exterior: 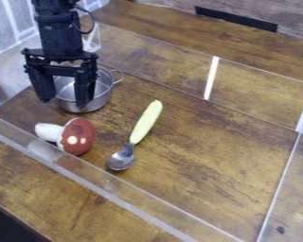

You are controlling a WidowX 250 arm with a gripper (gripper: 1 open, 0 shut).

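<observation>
My gripper [61,79] is open above a steel pot [95,98] at the upper left, its black fingers overlapping the pot in this view. In front of the pot lies a toy mushroom with a red cap [76,137] and white stem. To its right, a pale green-yellow oblong object [147,122] lies diagonally, and a metal spoon [121,158] is just below it; whether they are one piece is hard to tell.
The wooden table [223,161] is largely clear on the right and at the back. Clear rails or panel edges run along the front and right. A thin white strip [212,77] lies at the back.
</observation>
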